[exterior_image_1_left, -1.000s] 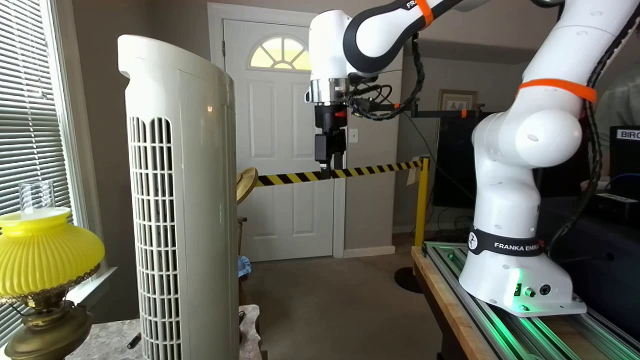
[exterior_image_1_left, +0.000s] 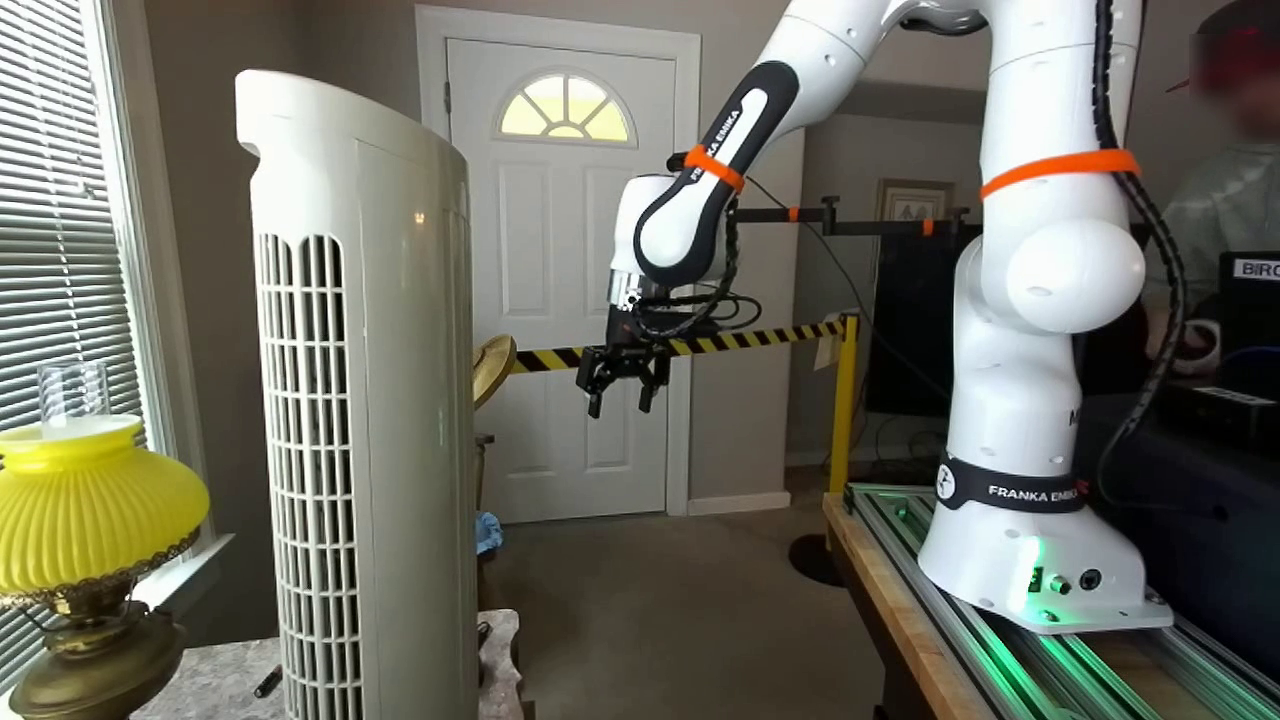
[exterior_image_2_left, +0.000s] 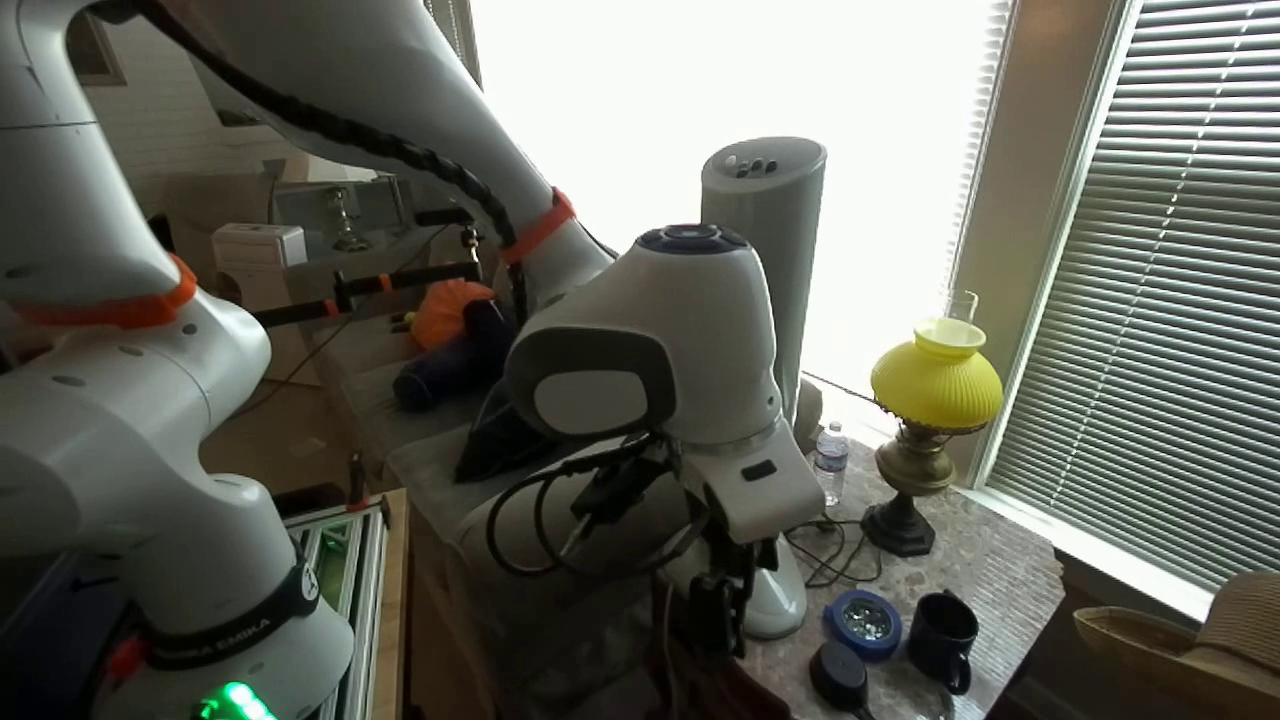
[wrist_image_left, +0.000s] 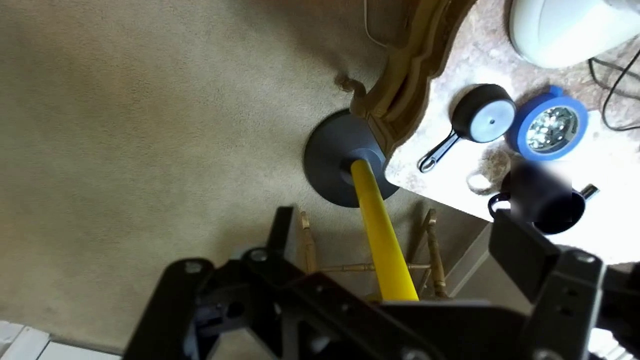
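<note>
My gripper (exterior_image_1_left: 624, 408) hangs in mid-air, pointing down, its two fingers spread with nothing between them. In the wrist view its black fingers (wrist_image_left: 520, 252) stand wide apart. Below and off to the right lies a marble-topped table (wrist_image_left: 444, 174) holding a small black pan (wrist_image_left: 483, 114), a blue ring-shaped object (wrist_image_left: 520, 129) with shiny bits in its middle, and a dark mug (wrist_image_left: 561, 216). One finger overlaps the mug's edge in the wrist view, yet the arm is well above the tabletop. Exterior view 2 also shows the pan (exterior_image_2_left: 837, 674), the blue object (exterior_image_2_left: 882, 648) and the mug (exterior_image_2_left: 942, 636).
A tall white tower fan (exterior_image_1_left: 414, 420) stands on the table beside a lamp with a yellow shade (exterior_image_2_left: 936, 378) and a water bottle (exterior_image_2_left: 830, 462). A yellow post (wrist_image_left: 384, 234) rises near the table's corner, with striped tape (exterior_image_1_left: 768, 340) behind the arm. Carpet (wrist_image_left: 150, 150) lies open elsewhere.
The arm has come down and its wrist has turned, so both fingers now show apart in exterior view 1. A person has come further into view at the right edge.
</note>
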